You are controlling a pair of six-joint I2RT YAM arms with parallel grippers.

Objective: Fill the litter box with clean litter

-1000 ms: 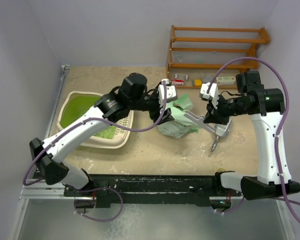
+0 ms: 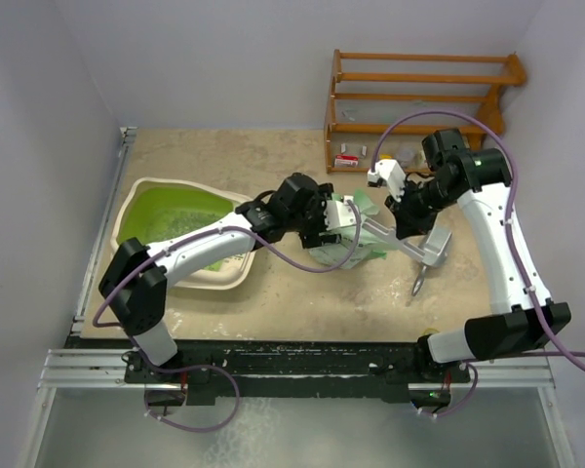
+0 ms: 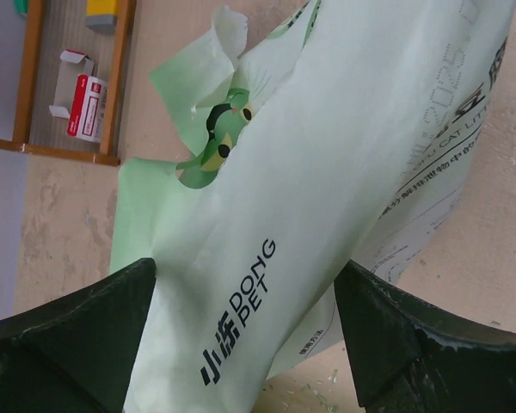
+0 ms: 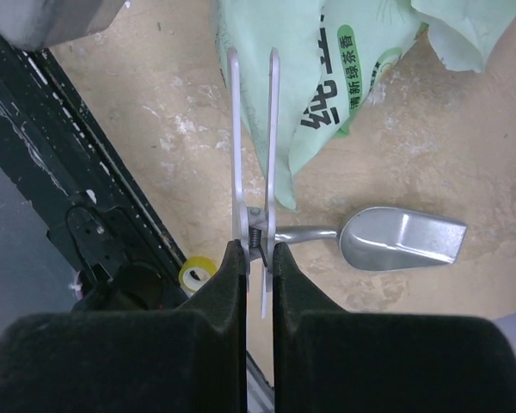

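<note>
A pale green litter bag (image 3: 241, 224) lies on the table in the middle; my left gripper is over it, its two fingers open on either side of the bag's top fold. My right gripper is shut on a silver two-bladed tool, apparently scissors (image 4: 272, 138), whose blades point toward the bag (image 4: 301, 86). The litter box (image 2: 138, 200) with a green inside stands at the left, partly hidden by the left arm. A metal scoop (image 4: 400, 237) lies on the table right of the bag.
A wooden rack (image 2: 419, 76) stands at the back right with small items, including a red and white packet (image 3: 87, 107). A yellow roll (image 4: 197, 273) lies near the front edge. Free table shows in front of the bag.
My left gripper has come down onto the bag from the upper left. My right gripper with the tool has shifted left, toward the bag.
</note>
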